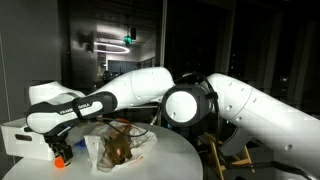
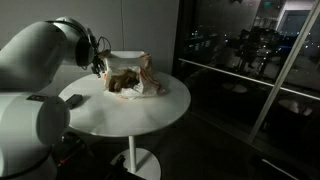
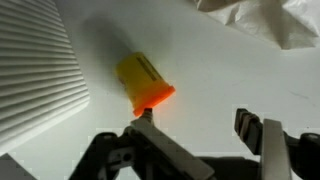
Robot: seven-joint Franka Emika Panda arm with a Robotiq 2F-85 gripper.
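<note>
A small orange-yellow bottle-like object point(image 3: 139, 80) with a brighter orange end lies on the white table in the wrist view. My gripper has its fingers apart, with nothing between them. The object is just beyond the left finger; whether they touch, I cannot tell. In exterior view 1 the gripper point(image 1: 63, 154) points down at the table's left side, close by the orange object point(image 1: 59, 163). Exterior view 2 has the gripper point(image 2: 100, 66) at the far left, beside a bag; the small object cannot be made out there.
A ribbed white box point(image 3: 38, 60) flanks the object on the left. Across from it sits a crumpled whitish bag point(image 1: 98, 150) with something brown point(image 1: 117, 148) inside. Bare tabletop point(image 1: 175, 160) extends to the right of the bag.
</note>
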